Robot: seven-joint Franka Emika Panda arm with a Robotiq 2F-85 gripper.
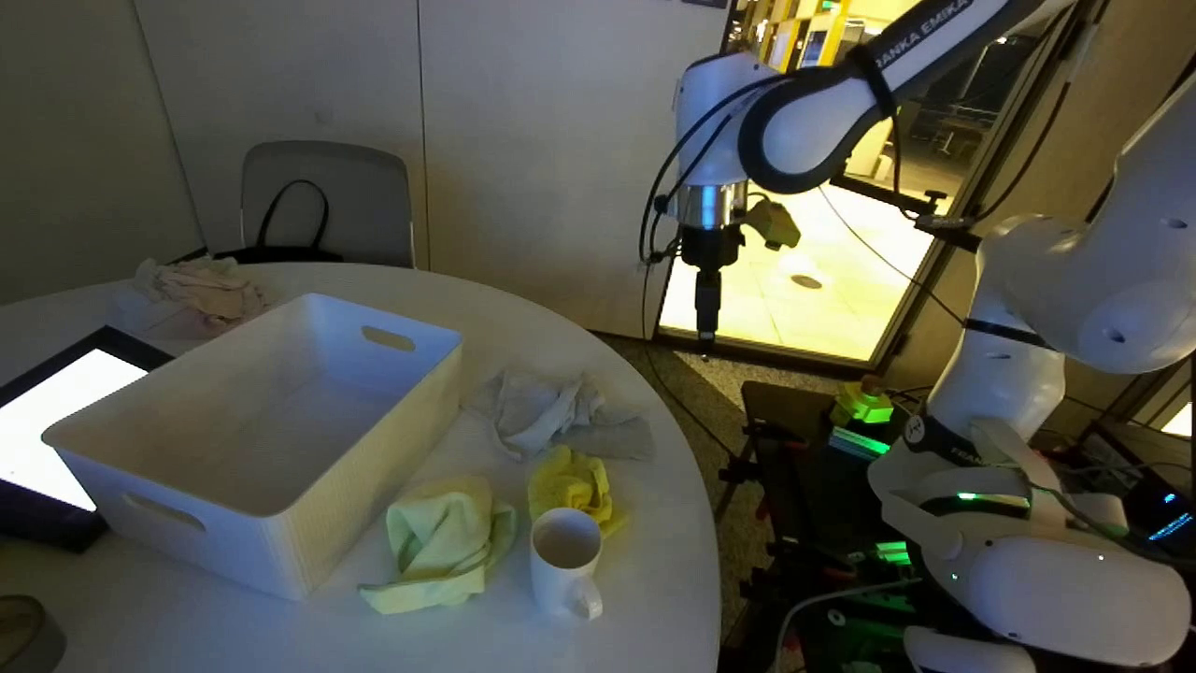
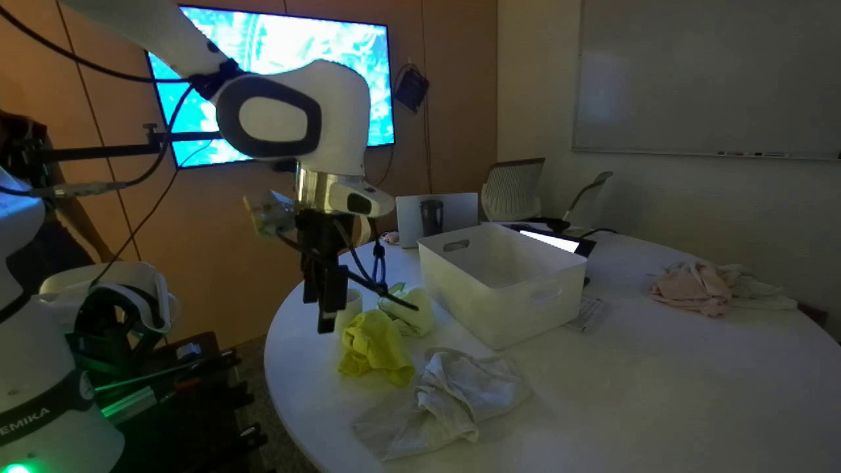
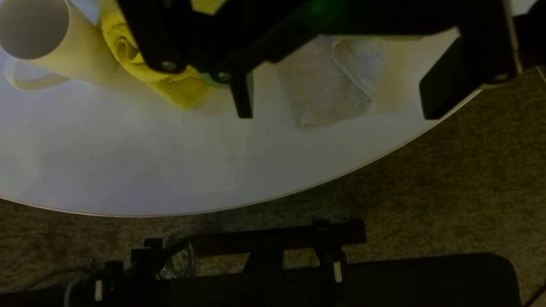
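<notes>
My open gripper hangs above the table's edge with nothing between its fingers. In the wrist view a grey-white cloth (image 3: 338, 84) lies on the tabletop below the gap between the fingertips. A crumpled yellow cloth (image 3: 153, 71) is left of it, touching or close to a white mug (image 3: 84, 48). Beside the mug in exterior view 1 sits a pale green cloth (image 1: 443, 538). The large white bin (image 1: 376, 449) stands left of these cloths, and its visible floor looks empty. In exterior view 2 the gripper (image 2: 323, 315) appears in front of the mug, partly hiding it.
A lit screen (image 1: 56, 415) lies at the bin's left. Across the table is a pinkish cloth heap (image 2: 698, 288). Beyond the round edge stands a dark equipment stand (image 3: 409, 281). Bare tabletop (image 2: 646, 394) stretches in front of the bin.
</notes>
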